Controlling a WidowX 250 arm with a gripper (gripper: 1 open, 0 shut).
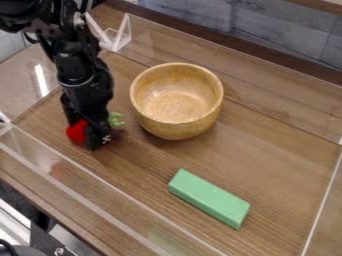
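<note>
The black gripper [94, 128] of the arm reaches down from the upper left onto a red object [78, 134] on the wooden table [160, 220]. Its fingers surround the red thing, which is largely hidden; whether they grip it is unclear. The red object's green top shows just to the right of the gripper.
A wooden bowl [178, 98] stands right of the gripper. A green block [209, 198] lies at the lower right. The right half of the table is otherwise clear. A grey wall runs along the back.
</note>
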